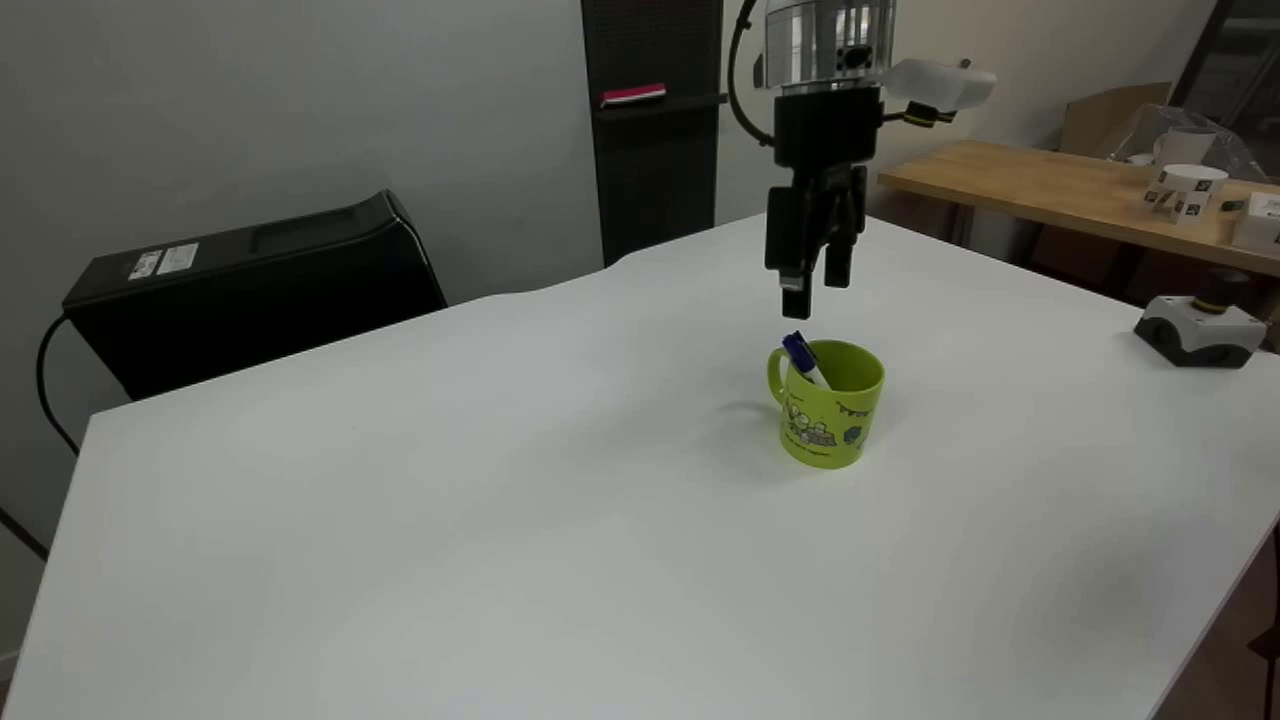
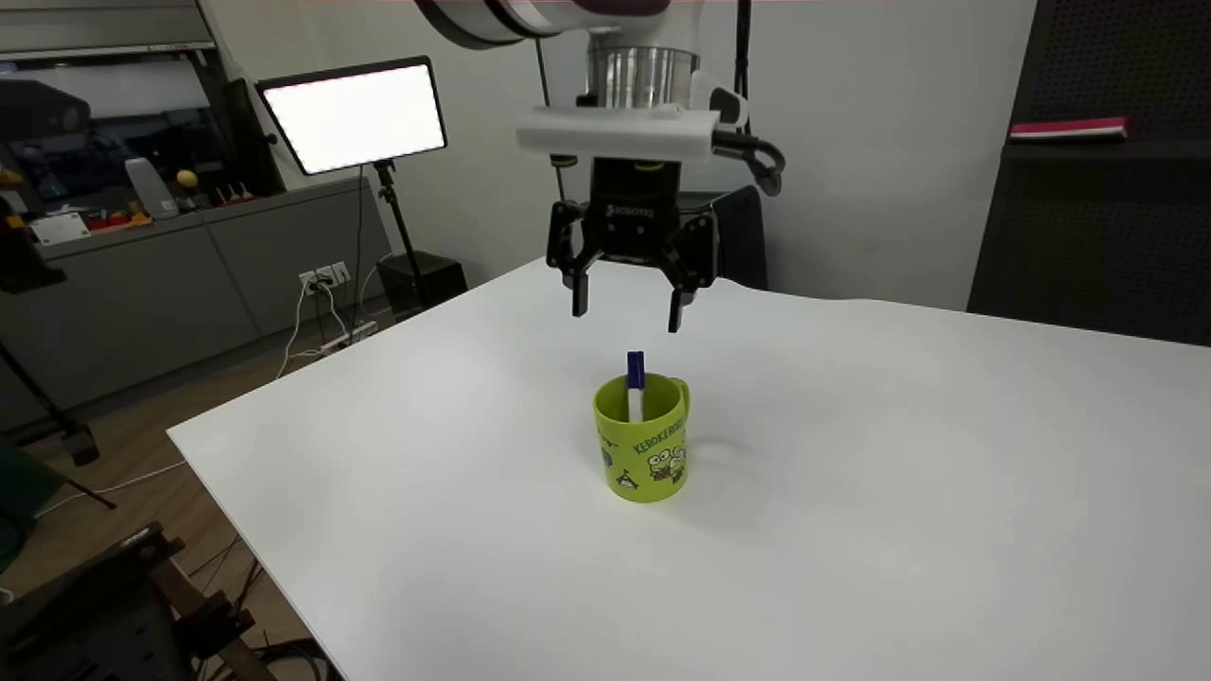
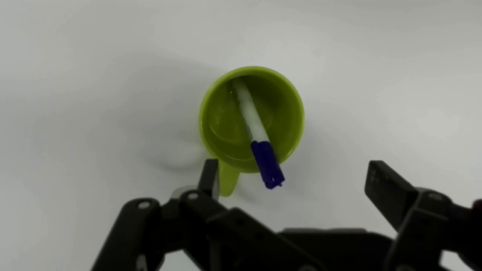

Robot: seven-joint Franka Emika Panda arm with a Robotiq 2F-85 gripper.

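Observation:
A green mug (image 1: 830,414) with printed cartoon figures stands upright on the white table. Inside it leans a white marker with a dark blue cap (image 2: 636,370), the cap end sticking out past the rim near the handle (image 1: 776,374). My gripper (image 2: 627,313) hangs above the mug, open, its two fingers wide apart and nothing between them. From the wrist view, the marker (image 3: 253,115) crosses the mug's opening, with its cap (image 3: 267,165) pointing toward the gap between my fingers. Both fingertips are clear of the marker and higher than it.
Around the mug the white table (image 1: 420,516) is bare. A grey and black switch box (image 1: 1200,324) sits at its right edge in exterior view 1. Beyond the table's far edge is a black case (image 1: 258,282), and a wooden bench (image 1: 1020,180) stands further back.

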